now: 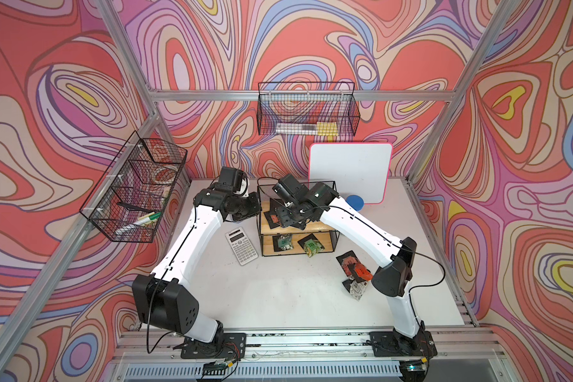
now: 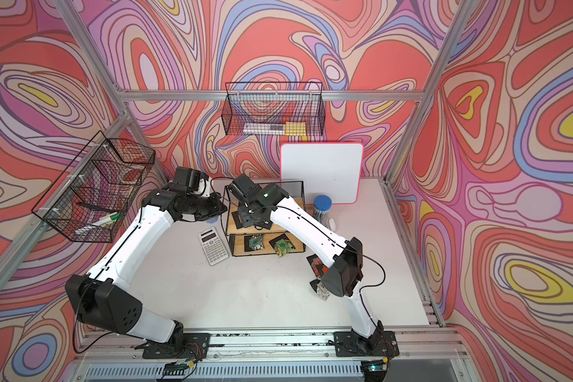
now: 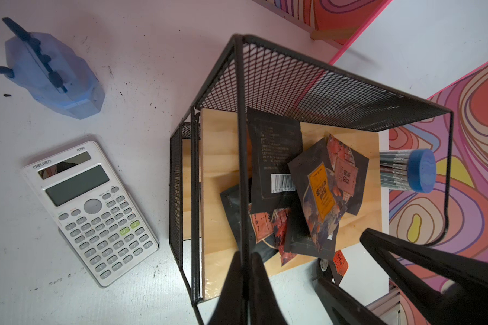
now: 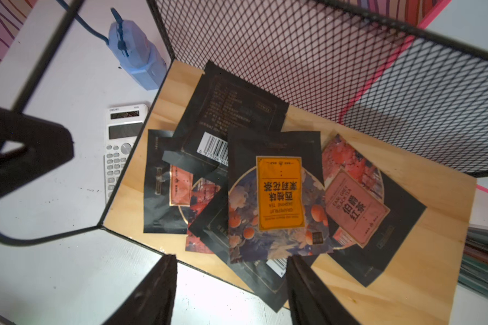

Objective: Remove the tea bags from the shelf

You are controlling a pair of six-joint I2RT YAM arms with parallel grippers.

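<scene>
A black wire shelf [image 3: 214, 81] with wooden boards stands mid-table. Its upper board holds several overlapping black tea bags, among them an orange-labelled one [image 4: 279, 200], a pink-labelled one [image 4: 358, 205] and one with its barcode up [image 4: 222, 119]. On the lower board lie two green-printed tea bags [image 1: 283, 242] [image 1: 312, 245]. My right gripper is open over the upper board's front edge, nothing between its fingers. At the shelf's left side, my left gripper is shut, with the shelf's thin wire post running between its fingertips.
Several tea bags [image 1: 354, 267] lie on the table right of the shelf. A calculator [image 3: 95, 208] and a blue object [image 3: 59, 75] are to its left. A blue-lidded jar [image 2: 322, 203] and whiteboard [image 1: 350, 172] stand behind right. The front table is clear.
</scene>
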